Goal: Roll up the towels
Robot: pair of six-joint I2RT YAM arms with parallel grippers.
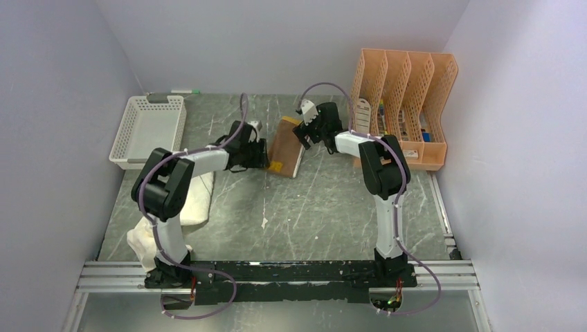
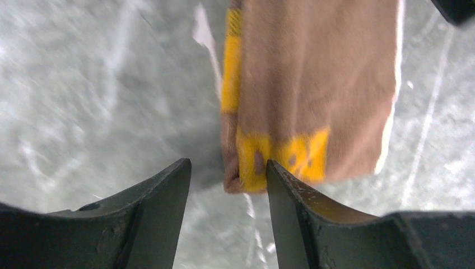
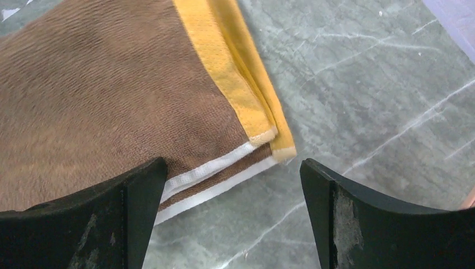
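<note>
Folded into an oblong on the table lies a brown towel with yellow end bands and a white edge, slightly turned. In the left wrist view, the parted fingers of my left gripper stand at its yellow corner, the right finger close to or against the cloth. My right gripper is open at the far right side of the towel; its left finger overlaps the cloth in view, its right one is over bare table. Whether either touches the cloth is hard to tell. A cream towel lies at the left, partly behind the left arm.
An empty white basket stands at the back left. The orange divided rack, with small items inside, stands at the back right. Free table extends in front of the brown towel.
</note>
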